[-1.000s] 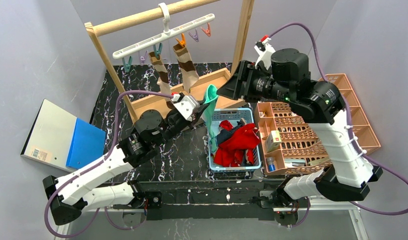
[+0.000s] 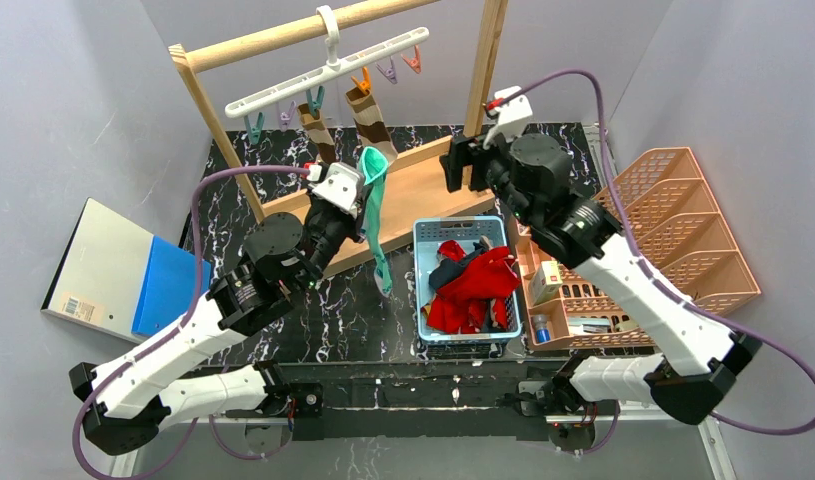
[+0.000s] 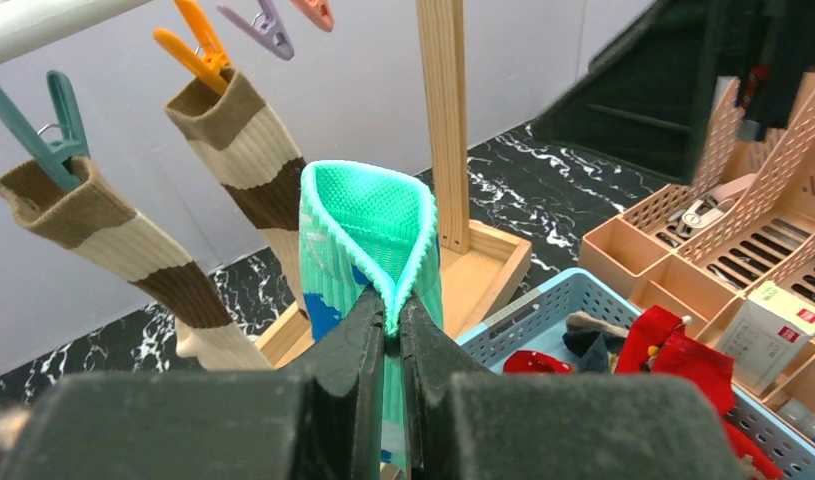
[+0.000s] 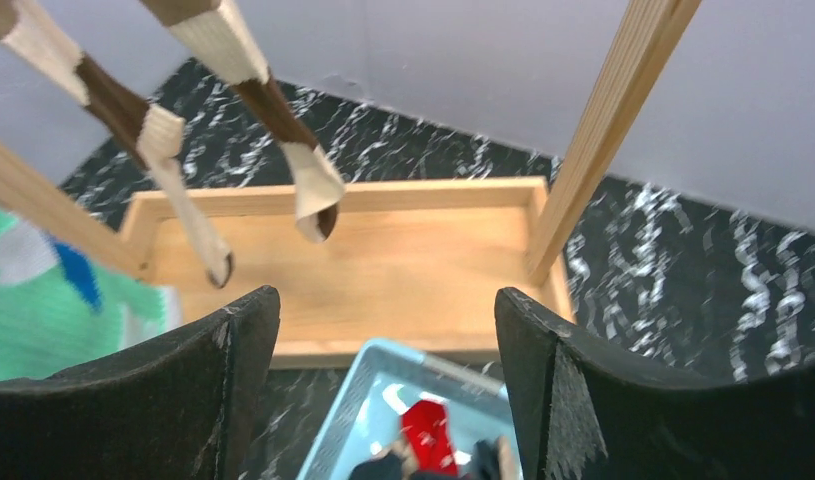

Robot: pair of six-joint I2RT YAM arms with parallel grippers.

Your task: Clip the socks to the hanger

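A turquoise sock [image 2: 377, 230] hangs from my left gripper, which is shut on its top edge. Two striped socks, the left [image 3: 145, 270] and the right [image 3: 238, 150], hang from a teal clip [image 3: 58, 150] and an orange clip [image 3: 208, 60] on the white hanger [image 2: 283, 88]. My right gripper [image 2: 461, 160] is raised right of the turquoise sock, beside the rack's right post, its fingers apart with nothing between them.
A blue basket [image 2: 423, 325] of red and dark socks stands front centre. An orange organizer [image 2: 703, 230] is at right, folders [image 2: 168, 290] at left. The wooden tray [image 2: 443, 190] lies under the hanger.
My left gripper has moved left with the turquoise sock, away from my right gripper. The right gripper has turned and shifted slightly right and down.
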